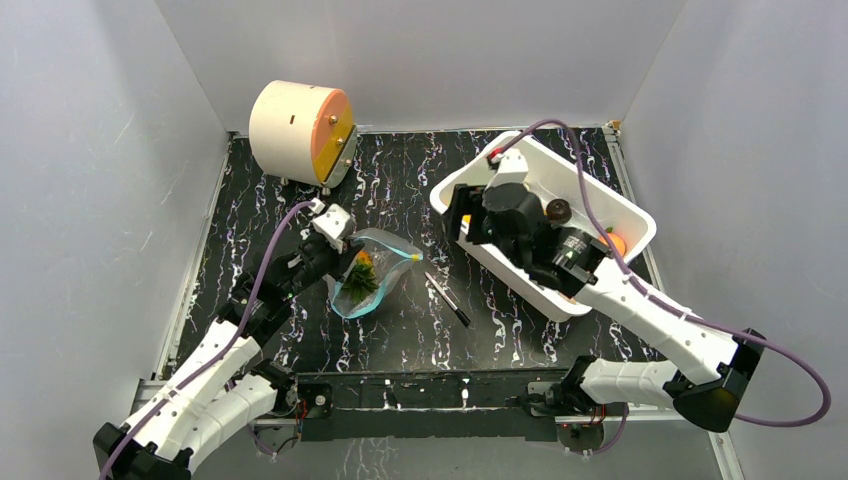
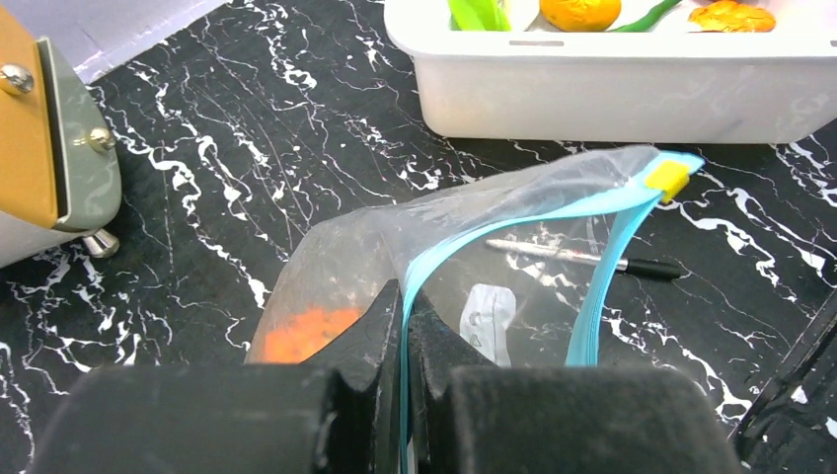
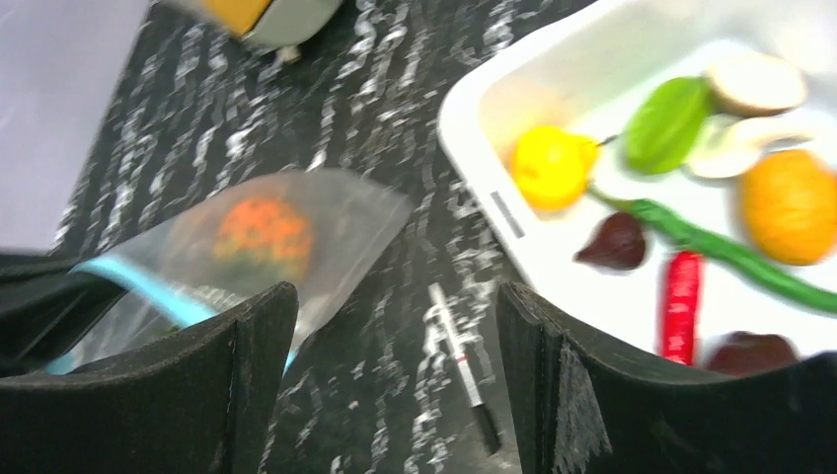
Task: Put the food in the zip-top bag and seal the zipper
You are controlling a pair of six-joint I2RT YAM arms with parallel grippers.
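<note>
The clear zip top bag (image 1: 397, 243) with its blue zipper band hangs at the left of the counter. My left gripper is shut on one side of the bag's blue rim. An orange food piece with a green leafy top (image 1: 362, 281), like a pineapple, shows inside the bag; its orange part (image 2: 312, 334) shows through the plastic. The bag's mouth gapes, with a yellow slider (image 2: 668, 178) at its far corner. Over the left end of the white bin, my right gripper (image 1: 462, 214) stands open with nothing between its fingers.
The white bin (image 1: 640, 215) on the right holds several foods, among them a yellow pepper (image 3: 549, 168), a red chili (image 3: 681, 306) and a green chili (image 3: 735, 252). A marker (image 1: 448, 300) lies between bag and bin. A cream drum-shaped container (image 1: 292, 130) stands back left.
</note>
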